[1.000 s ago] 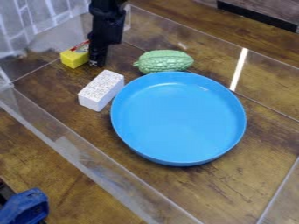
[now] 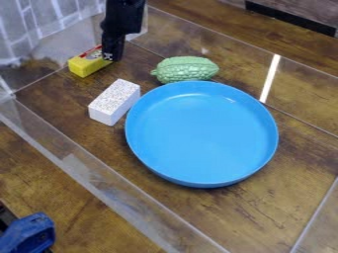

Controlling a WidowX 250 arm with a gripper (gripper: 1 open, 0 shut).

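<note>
My dark gripper (image 2: 113, 51) is at the top left, just above and right of a small yellow block (image 2: 87, 63) with some red and white on it; whether the fingers touch it is hard to tell, and whether the gripper is open or shut is unclear. A white speckled block (image 2: 114, 102) lies below. A large blue plate (image 2: 201, 133) fills the centre right, with a green bumpy gourd (image 2: 185, 69) behind it.
A blue object (image 2: 27, 234) sits at the lower left edge. Clear plastic borders the left and back-left. Bare wooden surface is free at the right and bottom.
My gripper has risen slightly from beside the yellow block. The plate, gourd and white block are unchanged.
</note>
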